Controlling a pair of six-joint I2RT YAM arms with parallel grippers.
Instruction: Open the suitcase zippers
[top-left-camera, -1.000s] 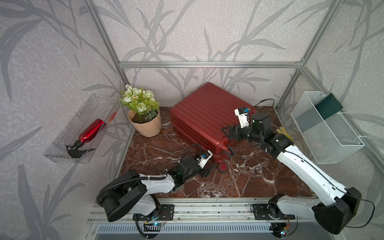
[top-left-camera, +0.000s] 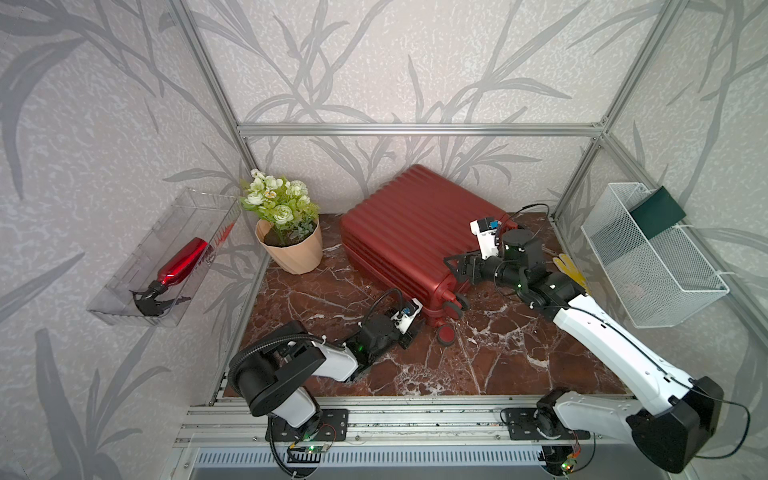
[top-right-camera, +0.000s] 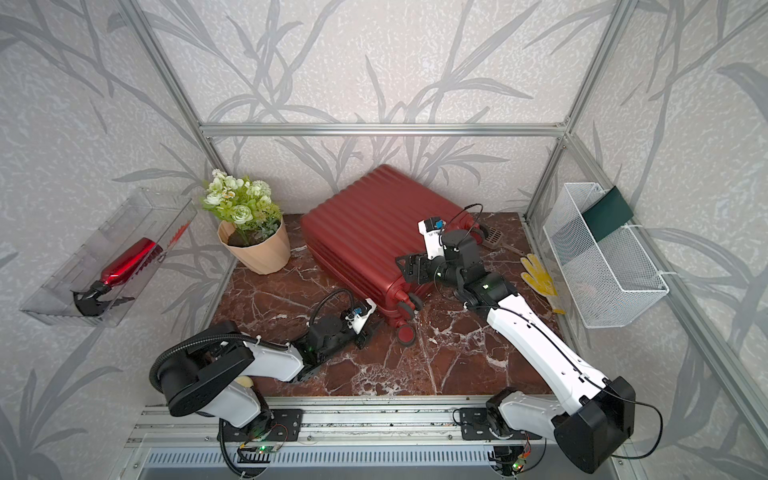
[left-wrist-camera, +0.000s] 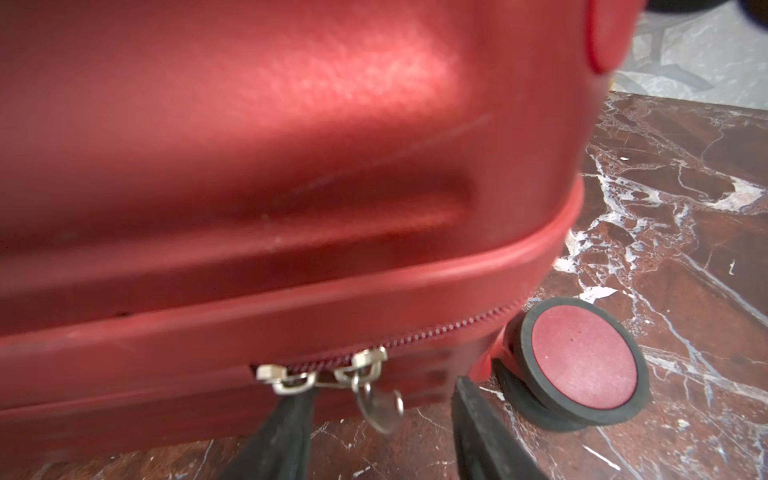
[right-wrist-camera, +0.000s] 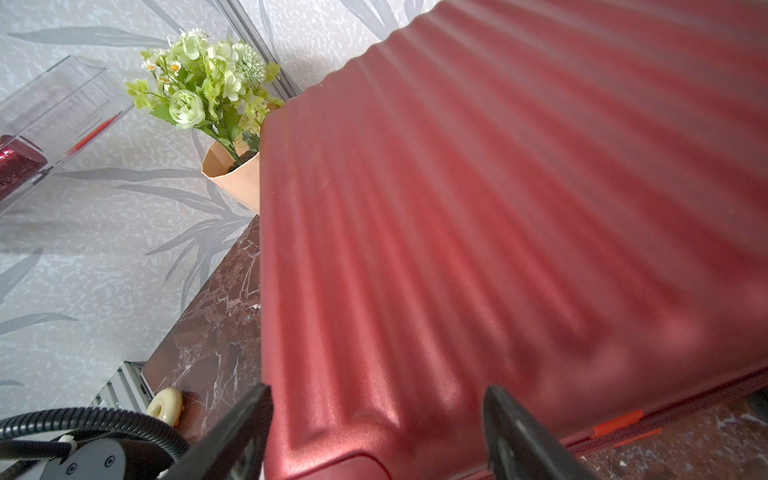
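The red suitcase (top-left-camera: 408, 224) lies flat at the back middle of the marble table. In the left wrist view two metal zipper sliders (left-wrist-camera: 364, 366) sit on its seam near the wheeled corner, one with a dangling pull (left-wrist-camera: 380, 408). My left gripper is open at that seam, the pull between but apparently clear of its fingers. My right gripper hangs open over the suitcase's near right corner, above the ribbed shell, with nothing between its fingers.
A flowerpot (top-left-camera: 288, 252) stands left of the suitcase. Yellow gloves (top-right-camera: 537, 280) lie right, below a wire basket (top-right-camera: 608, 296). A clear bin (top-left-camera: 120, 308) holds a red bottle on the left wall. A round suitcase wheel (left-wrist-camera: 582, 360) rests beside the zipper.
The left arm's rear joint has swung up and to the right, its gripper staying by the suitcase's front edge with slight shifts. The right arm has moved very slightly.
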